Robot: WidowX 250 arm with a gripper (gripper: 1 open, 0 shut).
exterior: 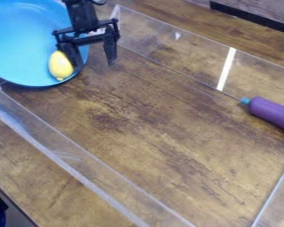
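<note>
My black gripper (88, 51) hangs at the top left over the right part of a blue plate (17, 40), its fingers spread open. A yellow lemon-like object (60, 66) lies on the plate just below and left of the fingers, partly beside the left one. At the right edge a purple eggplant-like object (272, 113) with a teal tip lies on the wooden surface, well away from the gripper.
Clear plastic walls (79, 175) border the wooden work surface (156, 133). The middle of the surface is clear.
</note>
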